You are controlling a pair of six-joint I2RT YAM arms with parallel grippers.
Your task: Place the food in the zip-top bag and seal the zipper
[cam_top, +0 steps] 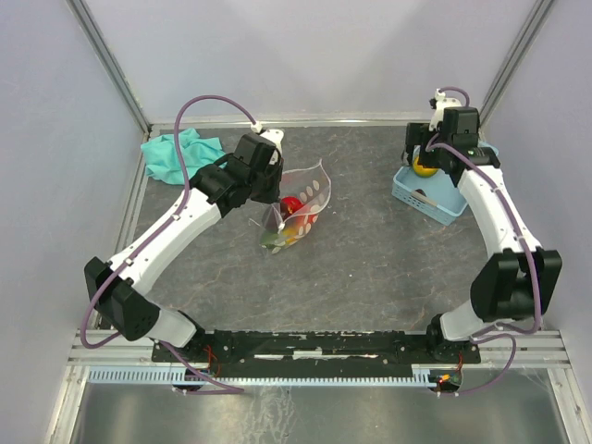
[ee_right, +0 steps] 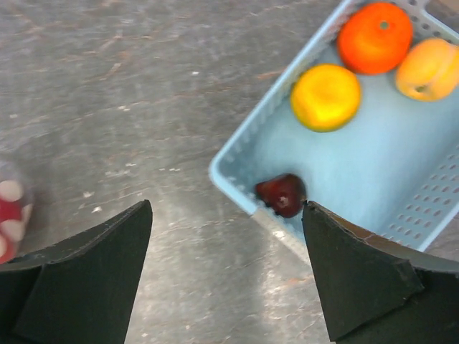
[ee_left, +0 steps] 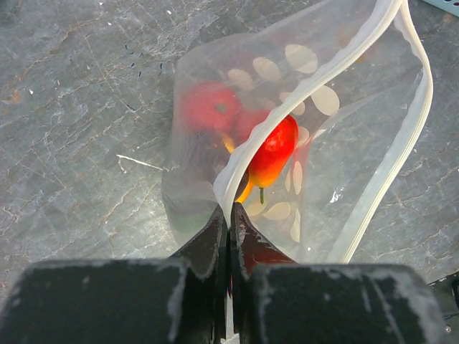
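Note:
A clear zip bag (cam_top: 310, 185) lies open mid-table with several toy foods inside, among them a red pepper (ee_left: 276, 147) and a red tomato (ee_left: 208, 107). My left gripper is shut on the bag's rim. My right gripper stands open over the light-blue basket (cam_top: 416, 203), which holds an orange fruit (ee_right: 373, 36), a yellow fruit (ee_right: 323, 97), a peach-coloured fruit (ee_right: 427, 72) and a small dark red piece (ee_right: 280, 192).
A teal cloth (cam_top: 176, 157) lies at the back left. The grey table (cam_top: 351, 277) is clear in front of the bag and between bag and basket.

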